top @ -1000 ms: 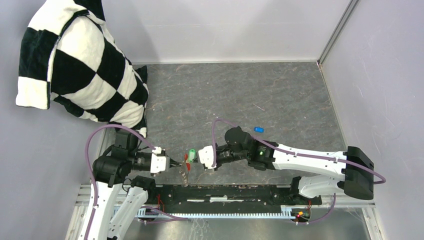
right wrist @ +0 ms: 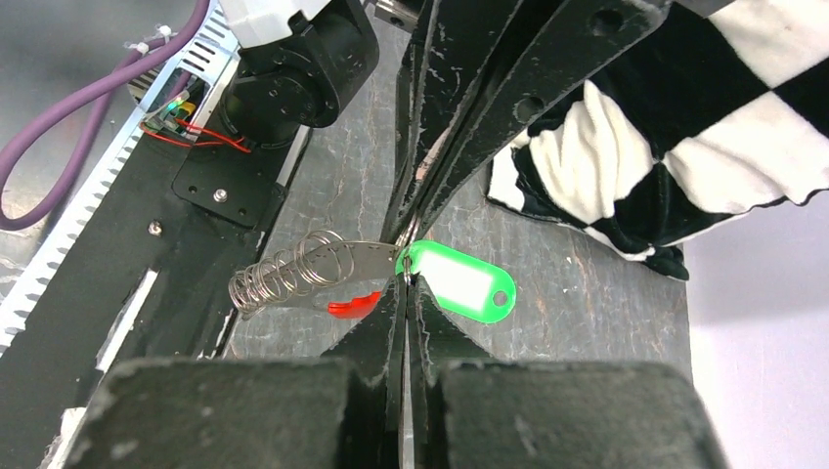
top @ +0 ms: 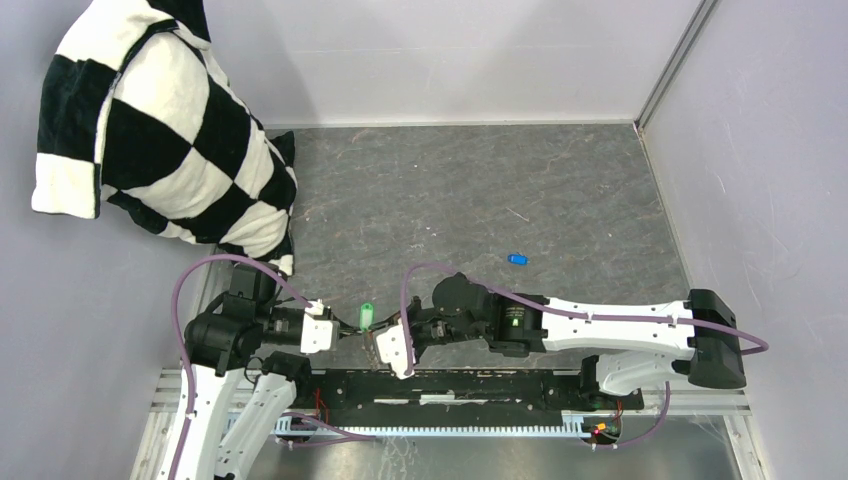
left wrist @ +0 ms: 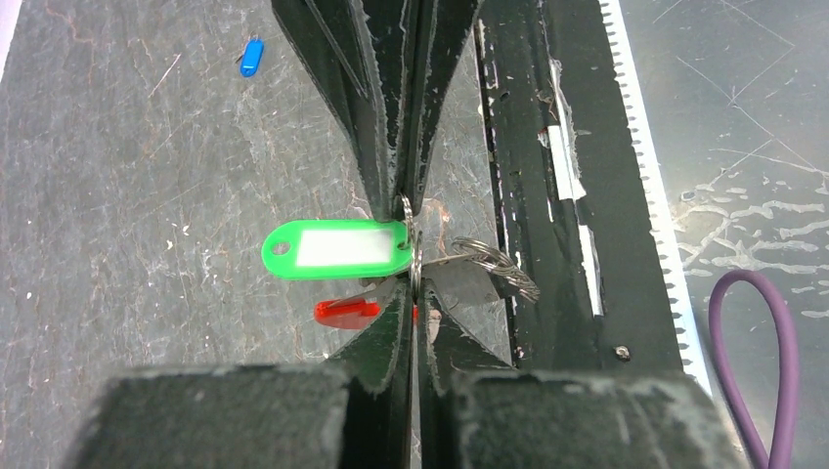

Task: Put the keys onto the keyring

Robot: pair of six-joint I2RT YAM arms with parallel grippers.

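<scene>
My left gripper [top: 357, 331] and right gripper [top: 374, 327] meet tip to tip above the table. In the left wrist view, a thin metal ring [left wrist: 416, 262] runs down into the left fingertips, which are shut on it. A green tag [left wrist: 337, 248] hangs by a small wire ring [left wrist: 406, 210] at the right gripper's shut tips. Close behind the tips lies a flat grey metal piece [right wrist: 362, 260] with a wire coil [right wrist: 293, 272] at its end and a red part [right wrist: 354, 305] below. Whether the two rings are linked is hidden by the fingers.
A blue tag [top: 517, 259] lies alone on the grey table, right of centre. A checkered cushion [top: 175, 130] leans in the left corner. Most of the table behind the arms is free; the black rail [top: 450, 395] runs along the front edge.
My right gripper has moved left up to the left gripper, bringing the green tag with it. The left arm has barely moved. The blue tag stays where it was.
</scene>
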